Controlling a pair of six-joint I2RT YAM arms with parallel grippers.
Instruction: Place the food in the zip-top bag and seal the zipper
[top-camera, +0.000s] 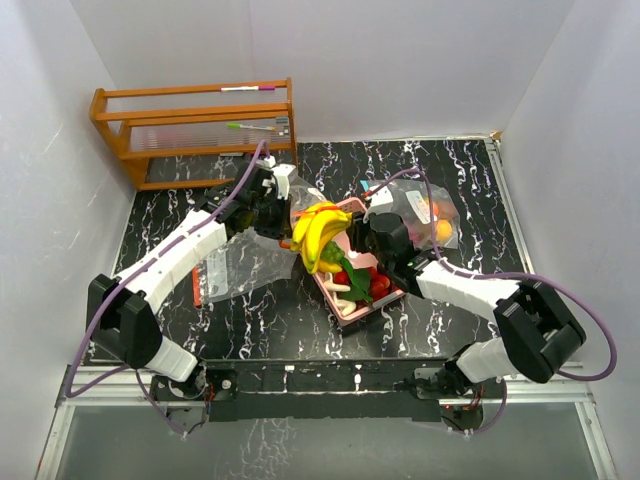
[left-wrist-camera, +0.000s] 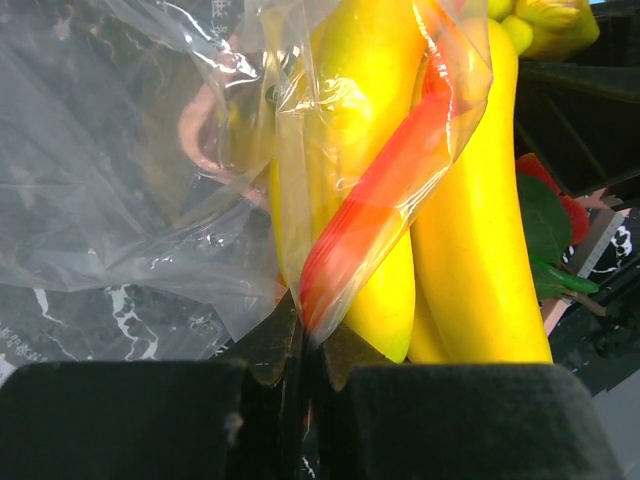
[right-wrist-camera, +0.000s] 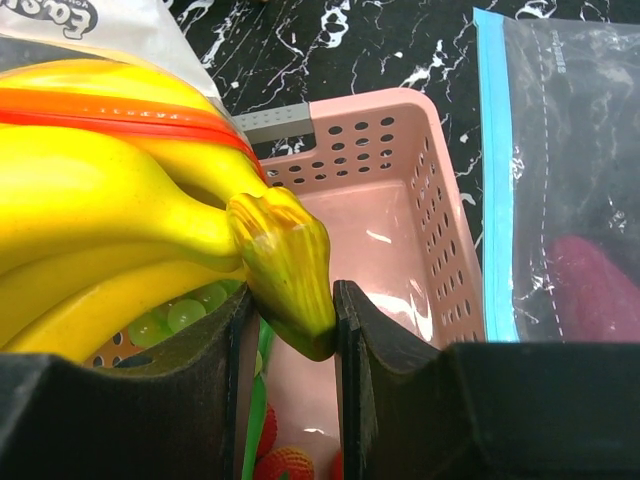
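Note:
A yellow banana bunch (top-camera: 320, 236) hangs over the pink basket, partly behind clear plastic with a red zipper strip (left-wrist-camera: 360, 220) of a zip bag (left-wrist-camera: 120, 170). My left gripper is shut on the bag's edge beside the bananas. My right gripper is shut on the bunch's stem (right-wrist-camera: 280, 270). In the pink basket (right-wrist-camera: 380, 110) below lie grapes (right-wrist-camera: 180, 315), red fruit (right-wrist-camera: 285, 465) and green leaves.
A second bag with orange fruit (top-camera: 440, 225) and a blue zipper (right-wrist-camera: 496, 180) lies right of the basket. A wooden rack (top-camera: 190, 85) stands at the back left; loose plastic bags cover the left table.

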